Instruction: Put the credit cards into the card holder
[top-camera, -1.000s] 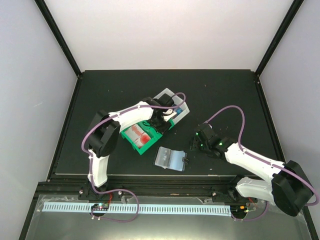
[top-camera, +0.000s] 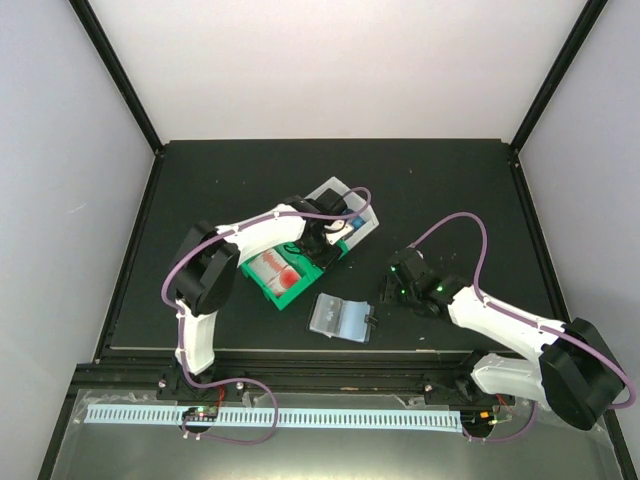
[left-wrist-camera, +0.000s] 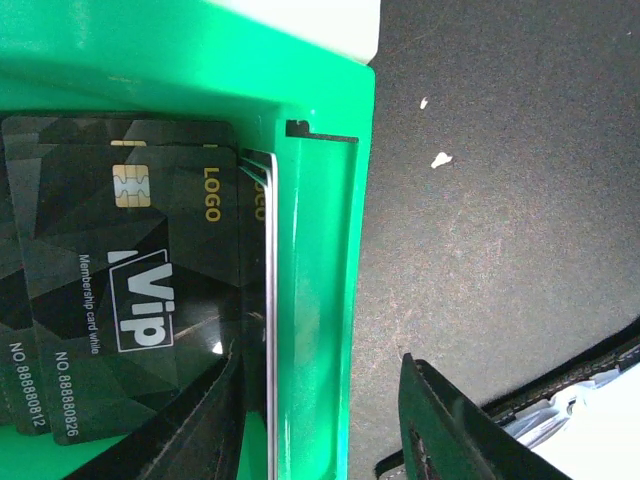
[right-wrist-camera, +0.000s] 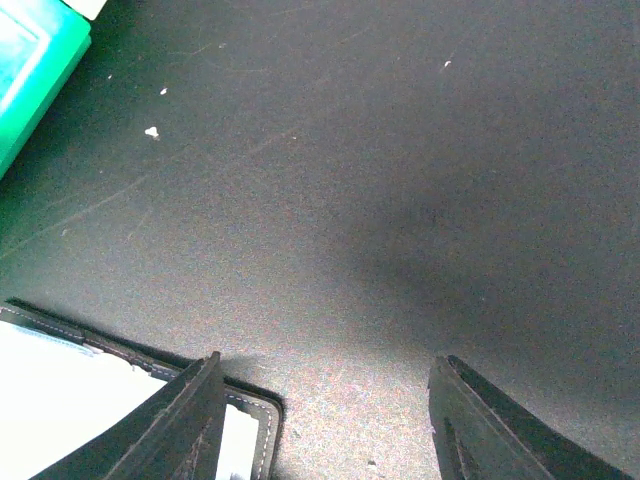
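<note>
Black membership cards (left-wrist-camera: 140, 270) lie in a compartment of the green tray (left-wrist-camera: 318, 300). Another card (left-wrist-camera: 271, 300) stands on edge along the tray's wall. My left gripper is open, its fingers apart, with that wall and the upright card in the gap between them; whether either finger touches them I cannot tell. In the top view the left arm hides part of the tray. The card holder (top-camera: 341, 317) lies spread on the table in front of the tray. To its right, my right gripper is open and empty, low over the table.
A white tray (top-camera: 366, 232) adjoins the green one at the back right. Another tray compartment holds red-and-white cards (top-camera: 276, 270). The black table (top-camera: 450, 190) is otherwise bare at the back right.
The right arm, tray and card holder look unmoved.
</note>
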